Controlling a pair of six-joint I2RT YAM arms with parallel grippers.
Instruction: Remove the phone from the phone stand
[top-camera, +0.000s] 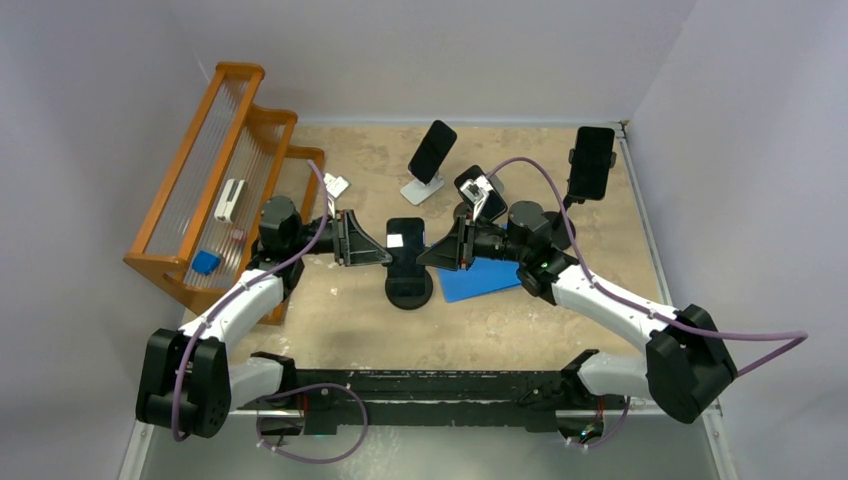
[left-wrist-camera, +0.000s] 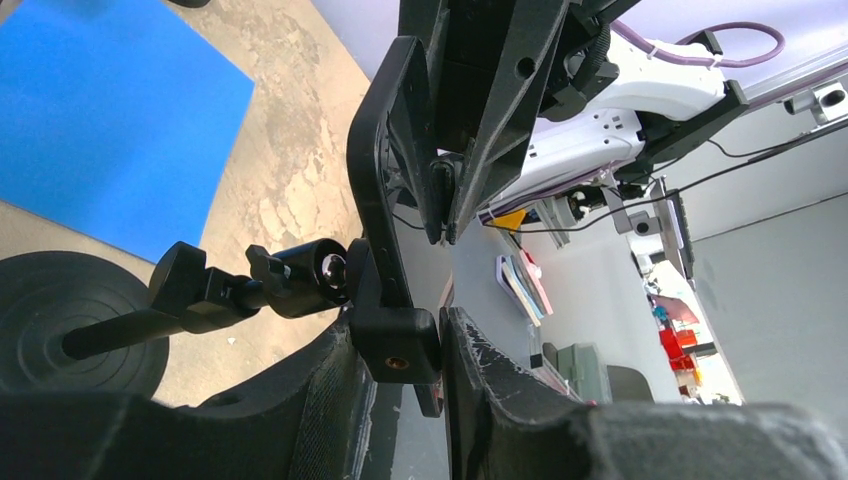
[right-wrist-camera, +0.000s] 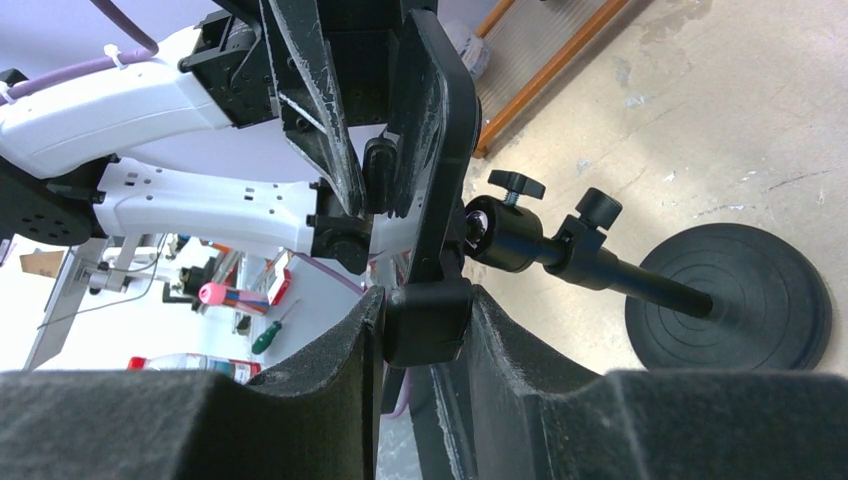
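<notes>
At the centre of the top view, a black phone (top-camera: 405, 240) lies over a stand with a round base (top-camera: 408, 296). My left gripper (top-camera: 386, 256) and right gripper (top-camera: 426, 256) face each other from either side, both shut on the phone and its holder; I cannot tell exactly where one ends and the other begins. In both wrist views the dark slab is seen edge-on between the fingers, with the stand's jointed post (right-wrist-camera: 655, 285) running to the base below.
A wooden shelf (top-camera: 190, 170) stands at the left. Other phones on stands (top-camera: 432, 150) are at the back and right (top-camera: 590, 160). A blue sheet (left-wrist-camera: 120, 120) lies right of centre. The front of the table is clear.
</notes>
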